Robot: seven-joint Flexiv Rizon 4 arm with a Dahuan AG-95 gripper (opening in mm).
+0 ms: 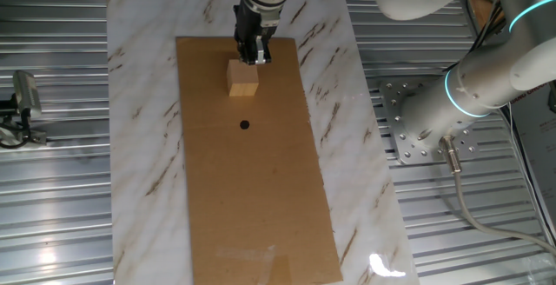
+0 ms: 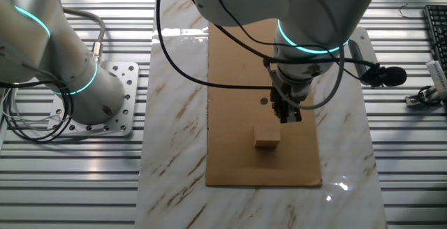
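A plain wooden block (image 1: 242, 80) stands on a brown cardboard sheet (image 1: 256, 189), close to the sheet's far end in exterior view 1. In that view my gripper (image 1: 257, 61) overlaps the block's upper right corner. From the opposite side, in exterior view 2, the gripper (image 2: 290, 119) shows up and to the right of the block (image 2: 267, 135), with no clear contact. Its dark fingers look close together, but whether they are open or shut does not show. A small black dot (image 1: 244, 124) marks the cardboard just below the block in exterior view 1.
The cardboard lies on a marbled board (image 1: 143, 146) over ribbed metal tabletop. My arm's base (image 1: 426, 120) is bolted at the right in exterior view 1. Loose black cables (image 2: 209, 84) loop round the arm. Most of the cardboard is bare.
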